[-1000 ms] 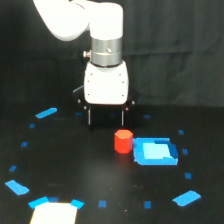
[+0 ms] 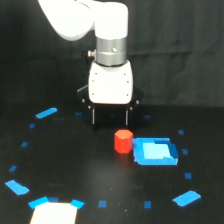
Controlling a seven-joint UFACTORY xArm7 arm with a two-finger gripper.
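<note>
A small red block [image 2: 123,146] stands on the dark table near the middle of the camera view. Just right of it lies a blue square with a pale middle [image 2: 155,152], perhaps a shallow tray; the two look nearly touching. My gripper [image 2: 110,121] points down behind and slightly left of the red block. Its dark fingers stand apart, and nothing shows between them. Against the black background their tips are hard to make out. How high they are above the table I cannot tell.
Blue tape strips [image 2: 187,198] and several small blue marks are scattered over the black table. A white object [image 2: 54,213] is cut off by the bottom edge at the left. Left of the block and in front of it, the table is clear.
The arm and gripper have shifted slightly to the right. The red block and the blue square have not moved.
</note>
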